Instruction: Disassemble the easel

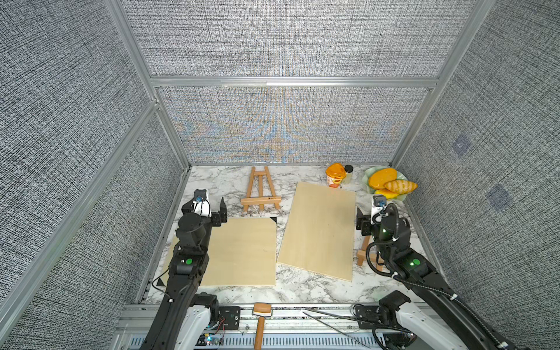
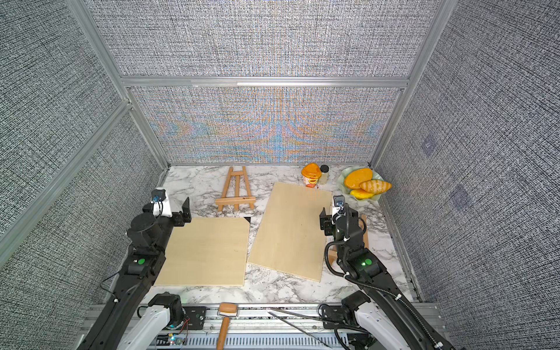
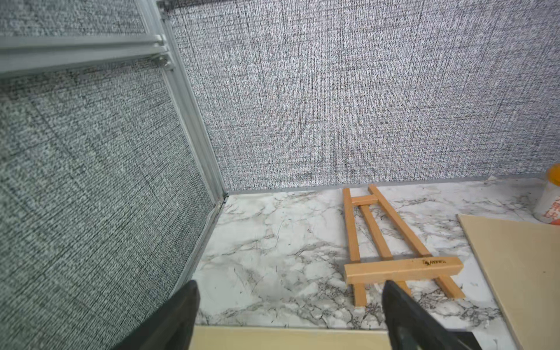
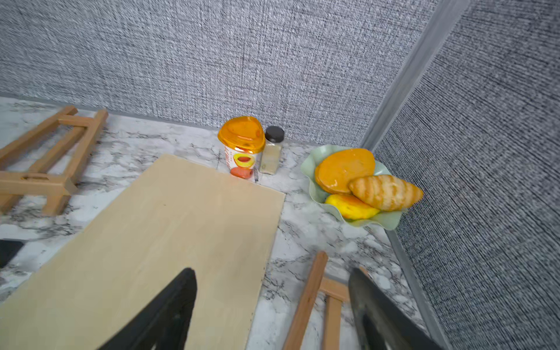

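Observation:
One wooden easel (image 1: 260, 200) lies on the marble table at the back, left of centre, its crossbar towards the front. A second wooden easel (image 4: 332, 288) rests at the right side, largely behind the right arm in both top views. The two boards lie apart from the easels: one light wooden board (image 1: 242, 250) at front left with black corners, another wooden board (image 1: 320, 230) slanted in the middle. My left gripper is wide open above the left board, in front of the back easel, empty. My right gripper is also open and empty, near the second easel.
A white tub with an orange lid (image 1: 334, 173) and a small black-capped jar (image 1: 348, 173) stand at the back. A pale green bowl (image 4: 309, 169) of yellow toy food sits at back right. At the front rail lies a wooden mallet (image 1: 262, 309). Marble at back left is otherwise bare.

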